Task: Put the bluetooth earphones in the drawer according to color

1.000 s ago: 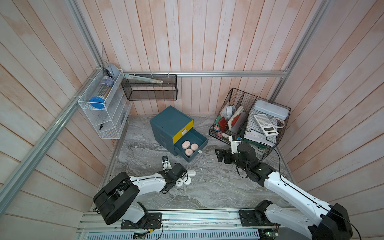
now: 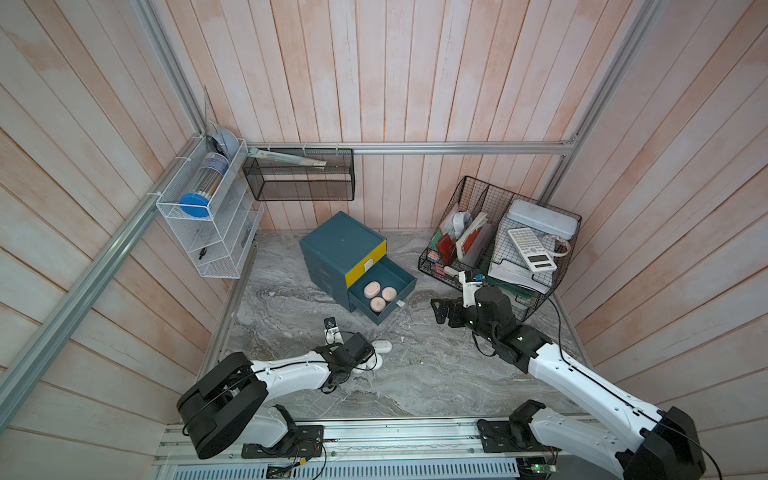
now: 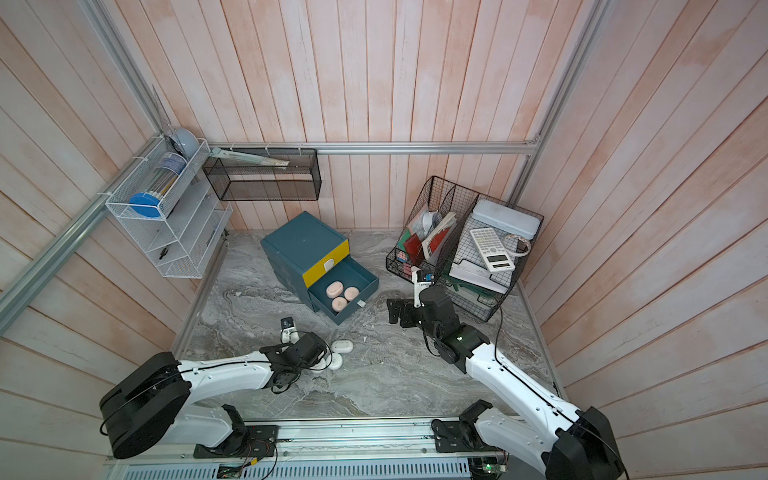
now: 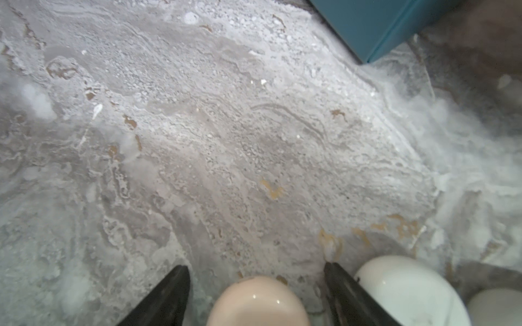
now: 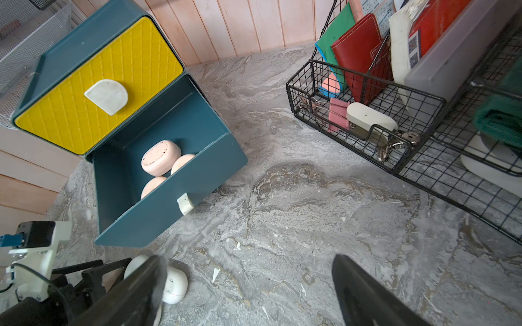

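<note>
Pink earphone cases (image 5: pixel 160 157) lie in the open teal lower drawer (image 2: pixel 400 284) of the cabinet (image 2: pixel 336 248), below a yellow-fronted drawer (image 5: pixel 98 81). My left gripper is low over the counter, open, with a pale pink case (image 4: pixel 252 307) between its blurred fingers in the left wrist view. A white case (image 4: pixel 410 293) lies beside its right finger, with another behind it; white cases (image 2: pixel 381 346) also show in the top left view. My right gripper stands open and empty above the counter, right of the drawer.
Black wire baskets (image 2: pixel 436 264) with stationery and other items stand at the back right. A white rack (image 2: pixel 220 240) is at the left wall, a black mesh shelf (image 2: pixel 300 188) on the back wall. The middle-right counter (image 5: pixel 320 212) is clear.
The left arm and its gripper have shifted slightly down toward the front left. The right arm and the drawer have not moved.
</note>
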